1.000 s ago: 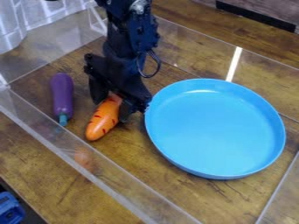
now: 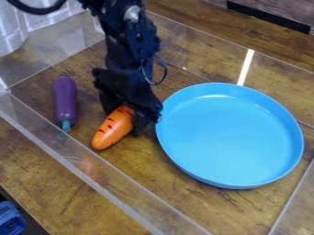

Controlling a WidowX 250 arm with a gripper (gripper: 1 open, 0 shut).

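Note:
An orange toy carrot [image 2: 113, 130] lies on the wooden table, with my black gripper [image 2: 128, 114] down over its upper end. The fingertips are dark and overlap, so I cannot tell whether they are closed on it. A purple eggplant toy [image 2: 65, 99] lies to the left. A large blue plate [image 2: 229, 136] sits to the right, close beside the gripper.
Clear plastic walls edge the workspace along the left and bottom. A blue object [image 2: 9, 218] is at the lower left corner. Bare table [image 2: 203, 64] shows behind the plate.
The arm has shifted slightly and appears more upright over the carrot. The carrot has moved or turned very slightly; the plate has shifted slightly to the right, and the eggplant stays put.

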